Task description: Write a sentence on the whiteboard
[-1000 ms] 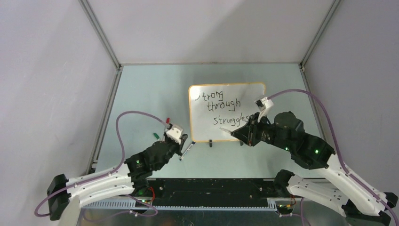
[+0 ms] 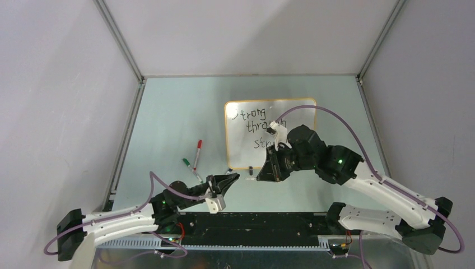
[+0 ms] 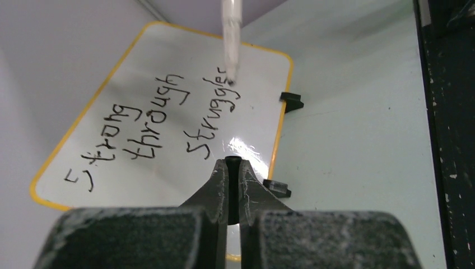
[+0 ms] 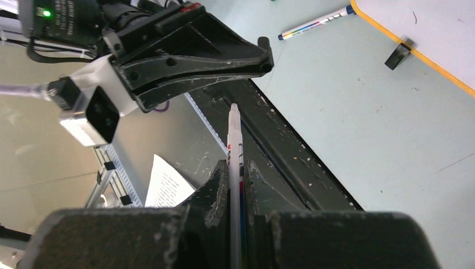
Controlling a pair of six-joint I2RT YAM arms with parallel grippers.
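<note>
The whiteboard point(image 2: 241, 151) with a yellow edge stands on the table. Black handwriting point(image 3: 210, 120) on it reads "Strong through Struggles". My right gripper point(image 2: 261, 179) is shut on a white marker point(image 4: 234, 137), whose tip points toward my left gripper point(image 2: 237, 175). Between the left fingers is a small black cap point(image 3: 233, 190), held shut. In the left wrist view the marker's tip point(image 3: 231, 70) hangs above the cap, clear of it, and its end looks dark. Both grippers are in front of the board's near edge, with a small gap between them.
Red-capped point(image 2: 199, 147) and green-capped point(image 2: 190, 167) markers lie left of the board. A blue-capped marker point(image 4: 316, 23) lies by the board's near left corner. Black clips point(image 4: 399, 56) sit on the board's edge. The table right of the grippers is clear.
The right gripper has moved left and toward the table's front edge with the marker, off the board. My left gripper has swung right and turned to face it.
</note>
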